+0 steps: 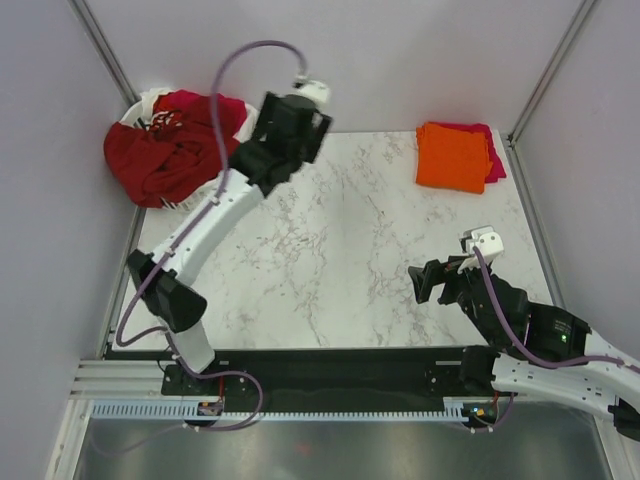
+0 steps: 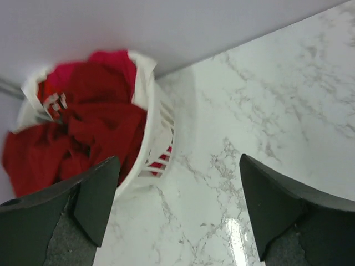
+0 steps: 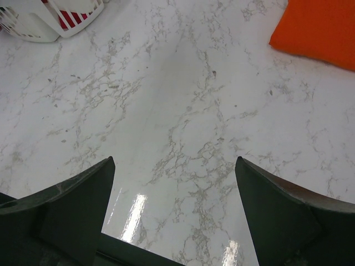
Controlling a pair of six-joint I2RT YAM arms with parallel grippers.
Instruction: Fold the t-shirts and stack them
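Observation:
At the back left, the white basket [image 2: 161, 119] holds a heap of dark red shirts [image 1: 165, 160], with brighter red cloth [image 1: 185, 100] behind. On the table at the back right lies a flat, folded orange shirt [image 1: 450, 157] on top of a crimson one [image 1: 495, 165]. My left gripper [image 1: 318, 128], blurred in the top view, hangs to the right of the basket; its fingers [image 2: 91, 205] are apart with nothing between them. Low over the front right of the table, my right gripper [image 1: 425, 284] is open and empty, well in front of the orange shirt.
The marble-patterned table [image 1: 350, 250] is bare across its middle and front. Grey walls [image 1: 380, 60] close it in at the back and sides. A dark strip [image 1: 330, 375] runs along the front edge.

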